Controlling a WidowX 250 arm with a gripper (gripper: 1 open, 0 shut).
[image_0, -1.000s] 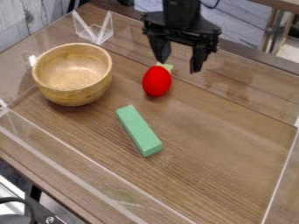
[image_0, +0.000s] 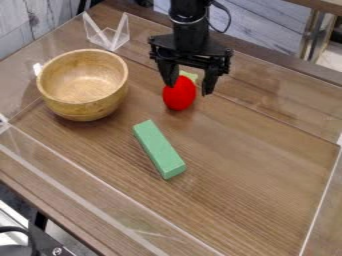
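Observation:
The black robot gripper (image_0: 190, 64) hangs over a red round object (image_0: 179, 94), its fingers pointing down around the upper part of that object and a small pale green item (image_0: 190, 75) behind it. The fingers look spread apart; whether they touch the red object cannot be told. A wooden bowl (image_0: 83, 85) stands to the left, and a green rectangular block (image_0: 159, 149) lies toward the front on the wooden table.
A clear V-shaped stand (image_0: 107, 32) sits at the back left. A wall runs along the left and a wooden ledge (image_0: 311, 5) is at the top right. The right half of the table (image_0: 267, 170) is clear.
The gripper has moved left from the right of the red object to over it, and sits somewhat lower than about a second ago. The objects on the table look unmoved.

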